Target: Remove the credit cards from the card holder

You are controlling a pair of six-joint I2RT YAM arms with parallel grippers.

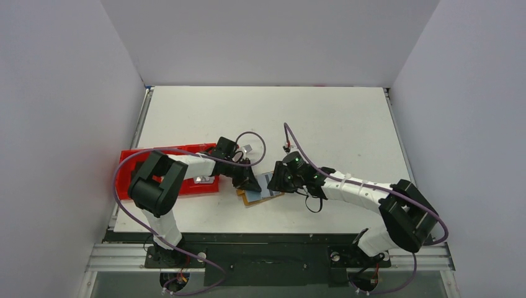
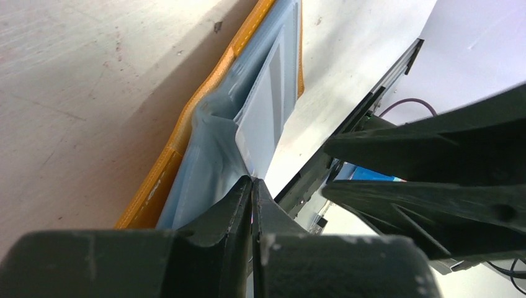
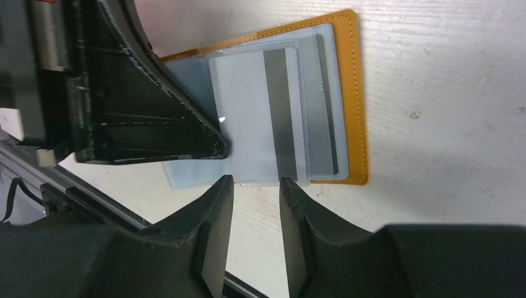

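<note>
The card holder (image 1: 267,197) lies spread on the table, orange-brown at the border with pale clear sleeves. A white card with a dark stripe (image 3: 254,118) sits in a sleeve. My left gripper is shut at that card's edge (image 2: 263,118), its tips meeting the lower corner; whether any of it is pinched cannot be made out. In the left wrist view the sleeve stands bowed up beside the card. My right gripper has its fingers apart near the holder's edge, with nothing gripped between them.
A red tray (image 1: 124,164) with compartments stands at the left, partly under the left arm. The table's back and right areas are clear. Both grippers are close together over the holder.
</note>
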